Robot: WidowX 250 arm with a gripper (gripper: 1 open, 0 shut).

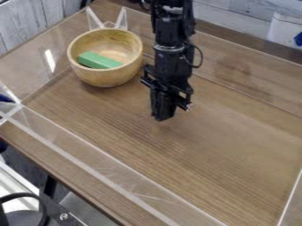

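My black gripper (165, 104) reaches down from the top centre of the camera view to low over the middle of the wooden table (177, 168). It is shut, with nothing visible between its fingers. Left of it is a light wooden bowl (116, 75) holding a green block (101, 59).
The table is bare across the front and right. Black cables (28, 201) lie beyond the table's lower left edge. A white object (283, 26) is at the upper right corner.
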